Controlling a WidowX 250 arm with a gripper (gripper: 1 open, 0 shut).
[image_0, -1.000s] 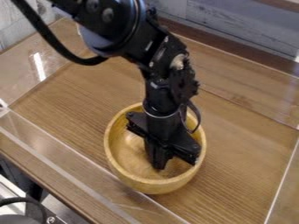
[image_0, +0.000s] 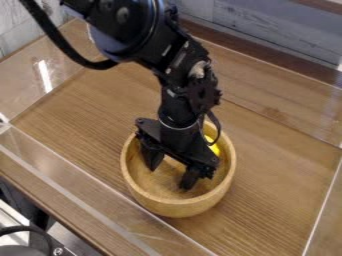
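Observation:
A black robot arm reaches down from the upper left into a light wooden bowl (image_0: 177, 203) near the table's middle. Its gripper (image_0: 174, 160) is open, with the fingertips low inside the bowl. Behind the gripper, at the bowl's right rear, part of a small yellow object (image_0: 211, 139) shows; the rest is hidden by the gripper.
The wooden table (image_0: 278, 160) is bare to the right and left of the bowl. A white panelled wall (image_0: 281, 30) runs along the back. Dark cabling lies off the table's front left edge.
The gripper has shifted slightly up and left within the bowl, and more of the yellow object shows behind it.

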